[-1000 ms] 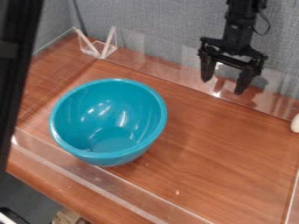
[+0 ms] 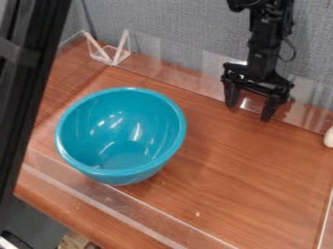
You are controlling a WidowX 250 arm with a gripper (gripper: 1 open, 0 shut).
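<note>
The black gripper (image 2: 248,103) hangs at the back right of the wooden table (image 2: 240,180), close to the clear strip along the back wall. Its two fingers point down, spread apart, with nothing clearly held between them. A large turquoise bowl (image 2: 121,136) sits on the left part of the table, apart from the gripper.
A clear plastic corner piece stands at the back left. A white object (image 2: 328,137) is cut off at the right edge. Clear strips run along the table's edges. The middle and right of the tabletop are bare.
The gripper has moved lower in the view and slightly left over the last second. The bowl is unchanged.
</note>
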